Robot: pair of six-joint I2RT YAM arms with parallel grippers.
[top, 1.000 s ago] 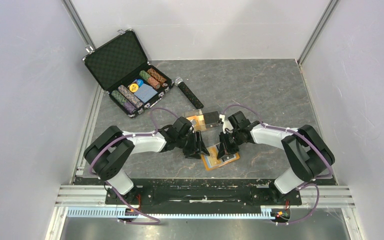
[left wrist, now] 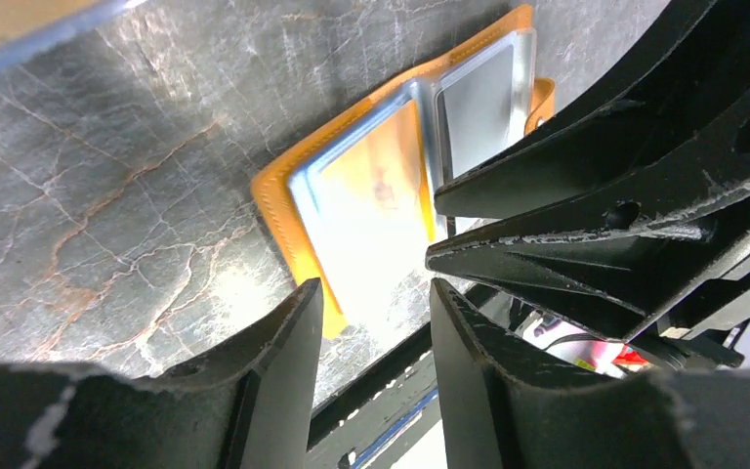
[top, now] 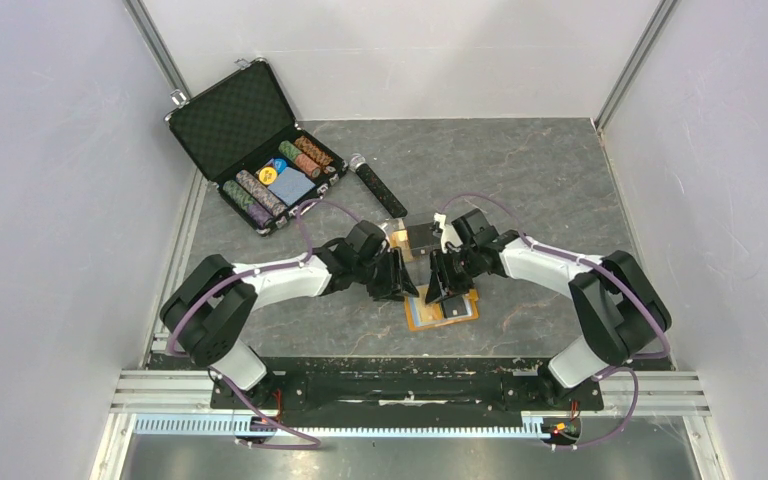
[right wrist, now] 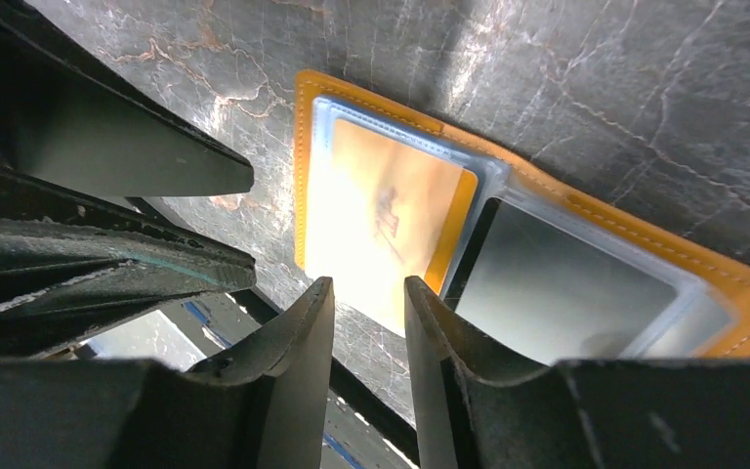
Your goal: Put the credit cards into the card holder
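An orange card holder (right wrist: pixel 361 98) lies open on the grey table at the front centre, with clear sleeves; one holds a pale orange card (right wrist: pixel 381 215), the other shows a dark grey face (right wrist: pixel 557 283). My left gripper is part open at the holder's left end, nothing seen between its fingers. My right gripper is open over the holder, near the left one. Behind them, partly hidden by the arms, lie clear pieces with orange and dark contents (top: pixel 422 236).
An open chip case (top: pixel 230 125) stands at the back left, a microphone (top: pixel 380 185) beside it. The table (top: pixel 510 170) is clear at the back right; walls border both sides.
The holder has straightened and sits slightly farther back. Both grippers have shifted a little, the right one toward the back and left.
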